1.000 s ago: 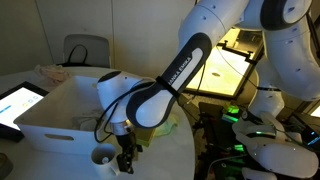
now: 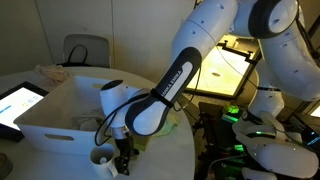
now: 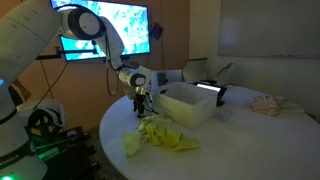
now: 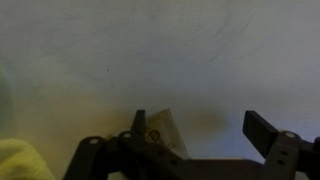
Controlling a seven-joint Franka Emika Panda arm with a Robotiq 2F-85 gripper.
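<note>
My gripper stands open low over the pale table, with bare table showing between most of the span of its fingers. A small brownish item with pale edges (image 4: 168, 130) lies beside and partly behind the left finger in the wrist view; what it is cannot be made out. In exterior view 1 the gripper (image 2: 124, 162) is close to the table, just right of a white cup-like object (image 2: 103, 158). Whether they touch is unclear. A yellow cloth (image 3: 168, 136) lies crumpled on the table, its edge (image 4: 20, 160) showing at the wrist view's lower left.
A large white open box (image 2: 55, 140) stands behind the gripper. A lit screen (image 2: 15, 108) is at the far left, and a pinkish cloth (image 3: 266, 104) lies towards the back. Much of the table (image 3: 250, 150) on the right in exterior view 2 is clear.
The arm has shifted slightly, with the gripper a little lower and further left in exterior view 1. The white cup-like object and the box appear unmoved.
</note>
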